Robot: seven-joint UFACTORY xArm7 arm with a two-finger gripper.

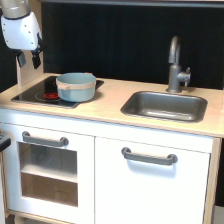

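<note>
A blue-grey pot [76, 91] sits on the black cooktop [40, 95] at the left of the countertop, partly over a red burner ring. At the upper left is a white robot arm [20, 28] with black parts beneath it, above and left of the pot. Whether its gripper is open or shut is unclear.
A steel sink [164, 104] with a grey faucet [176, 65] takes up the right of the wooden counter [118, 85]. Below are two white cabinet doors with handles, the left one with glass panels. The counter between pot and sink is clear.
</note>
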